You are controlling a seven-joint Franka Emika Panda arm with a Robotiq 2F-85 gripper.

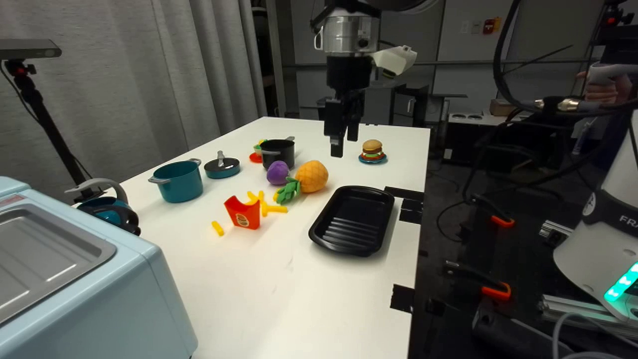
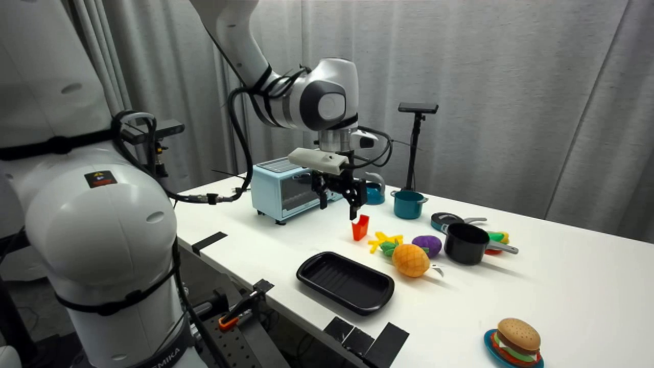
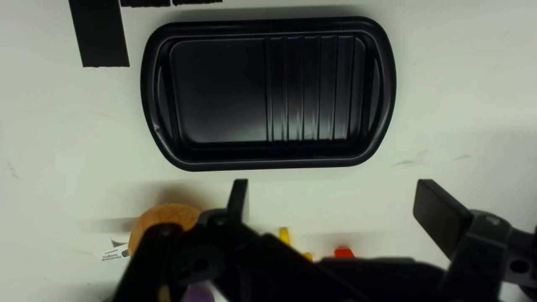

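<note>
My gripper is open and empty, pointing down well above the white table. In the wrist view the black tray [image 3: 216, 90] lies just beyond the fingertips, and it is empty. Exterior view 2 shows the gripper [image 2: 337, 211] in the air, with the red fries box [image 2: 360, 227] and the yellow fries [image 2: 383, 239] on the table around there. An orange toy pineapple [image 1: 312, 176] with green leaves lies beside a purple toy vegetable [image 1: 277, 172]. In the wrist view my fingers partly hide the pineapple, the fries and the red box.
A black pot [image 2: 466, 243], a teal pot [image 2: 408, 204] and a small pan [image 2: 446, 220] stand toward the back. The burger on its blue plate [image 1: 373, 159] sits apart. A light-blue toaster oven [image 2: 270, 190] occupies one end. Bare table surrounds the tray.
</note>
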